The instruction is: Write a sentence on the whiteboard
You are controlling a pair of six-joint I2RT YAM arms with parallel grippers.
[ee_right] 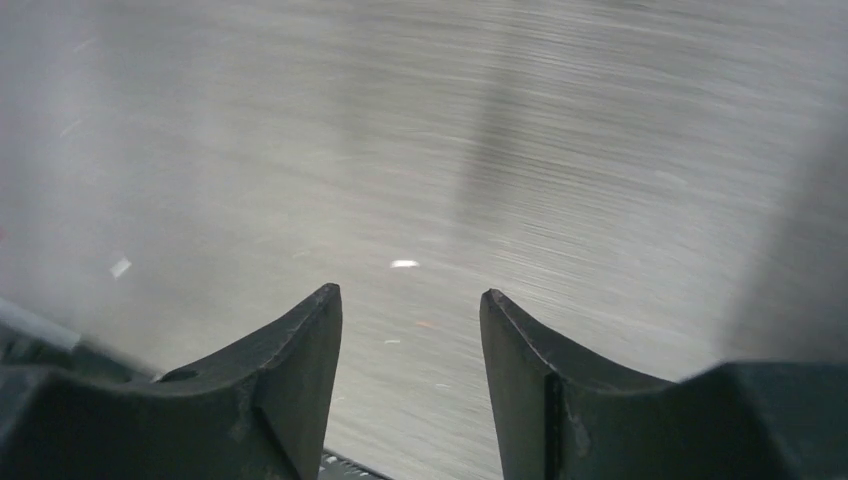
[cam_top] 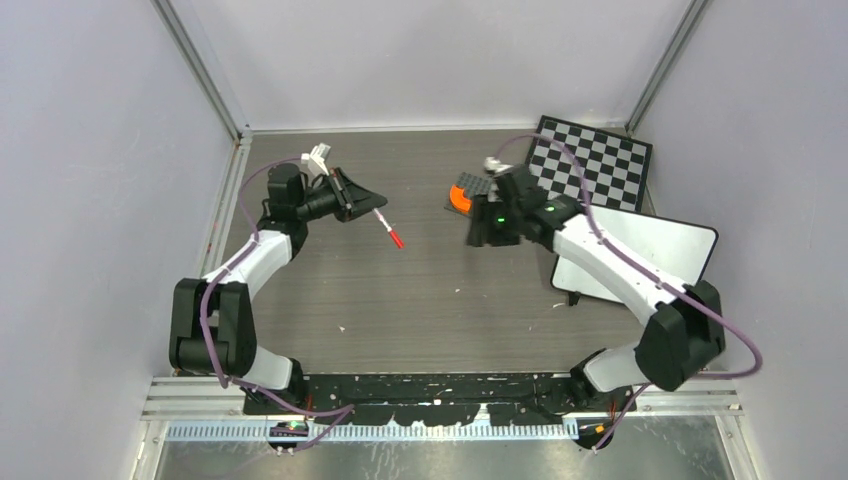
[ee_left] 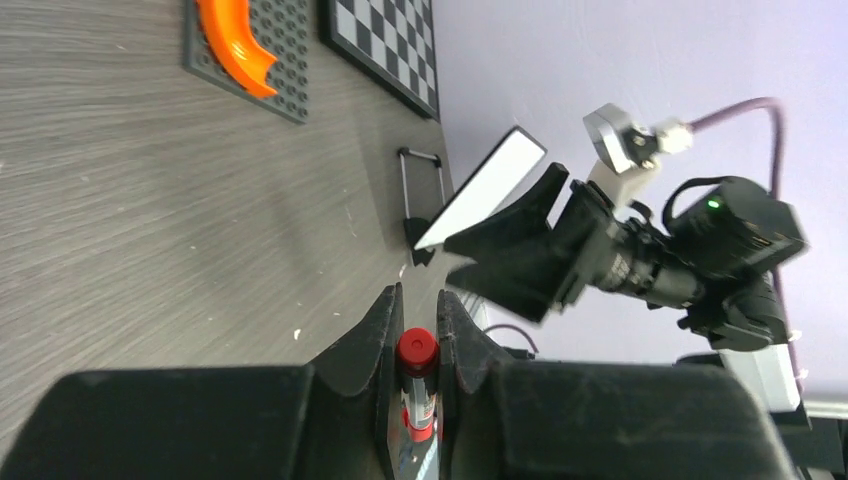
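A red-and-white marker (cam_top: 394,238) is clasped in my left gripper (cam_top: 372,205), angled down over the middle-left of the table; in the left wrist view its red end (ee_left: 417,350) sits between the shut fingers. My right gripper (cam_top: 482,222), blurred in the top view, is some way to the right of the marker, its fingertips apart with nothing between them in the right wrist view. The whiteboard (cam_top: 655,247), with black rim, rests at the right of the table behind the right arm.
A checkerboard (cam_top: 608,165) lies at the back right, beside a grey studded plate with an orange curved piece (cam_top: 459,198). The table's middle and front (cam_top: 420,310) are clear apart from small specks. Walls border the back and sides.
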